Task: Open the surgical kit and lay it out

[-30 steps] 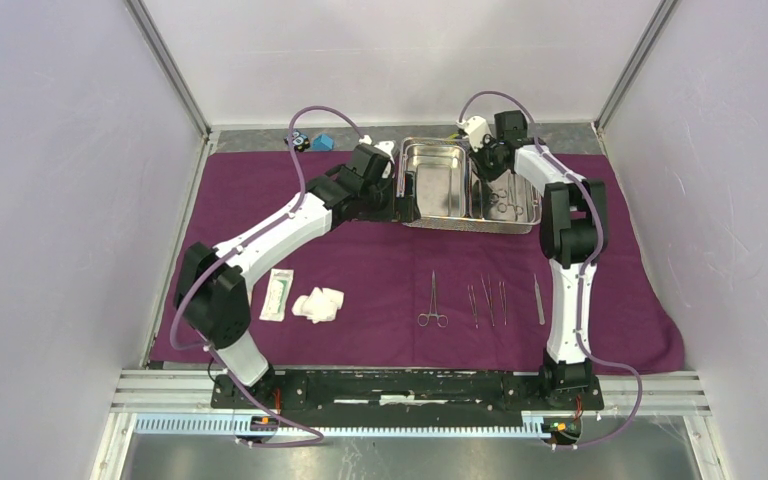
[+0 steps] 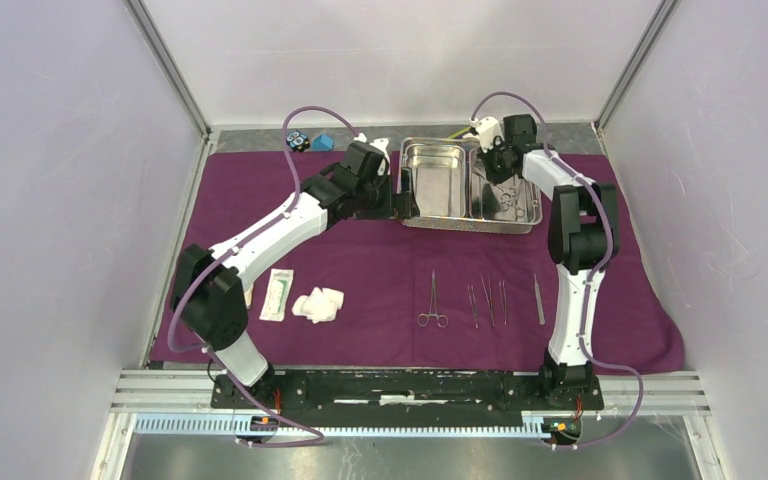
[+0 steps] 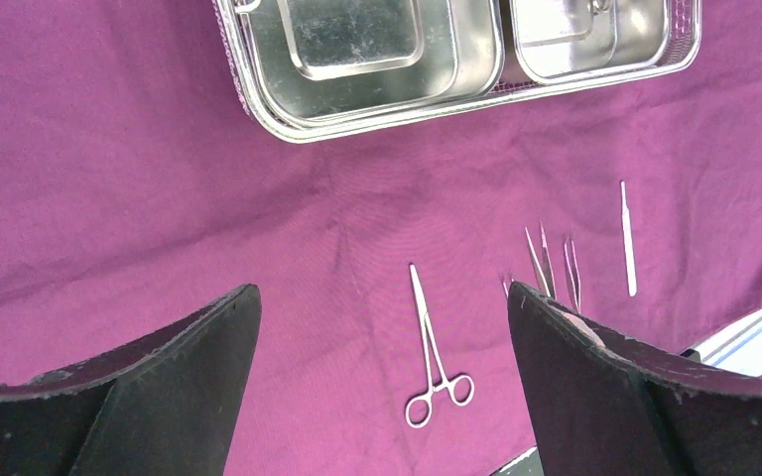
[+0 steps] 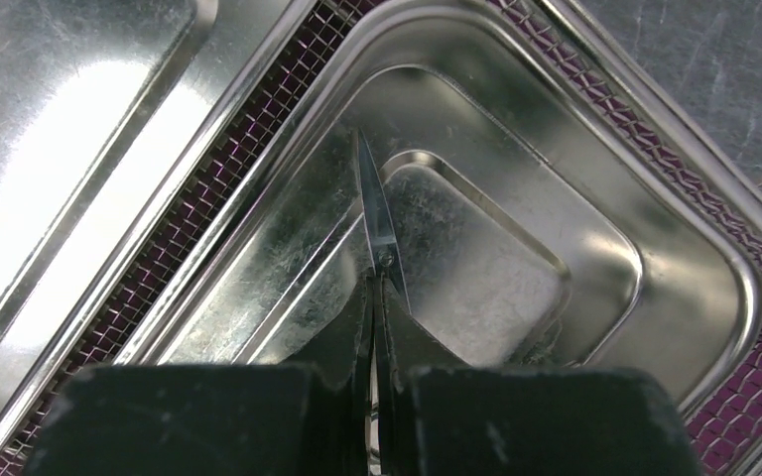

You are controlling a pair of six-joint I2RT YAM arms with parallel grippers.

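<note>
The steel kit basket (image 2: pixel 465 225) holds two inner trays at the back. My right gripper is shut, low over the right tray (image 4: pixel 695 297), its tips at scissors (image 4: pixel 379 223) lying there; whether anything is pinched is hidden, and the fingertips meet. My left gripper stands open and empty near the basket's left side, above the cloth. On the purple cloth (image 2: pixel 360 260) lie scissor-like forceps (image 3: pixel 430 362), several tweezers (image 3: pixel 546 263) and a scalpel-like handle (image 3: pixel 628 238).
At the front left are a wrapped packet (image 2: pixel 278 294) and white gauze (image 2: pixel 318 305). Small blue objects (image 2: pixel 322 142) sit behind the cloth. The cloth's middle is mostly clear. Walls bound both sides.
My right gripper has shifted slightly to the right within the tray area. The left arm is nearly still.
</note>
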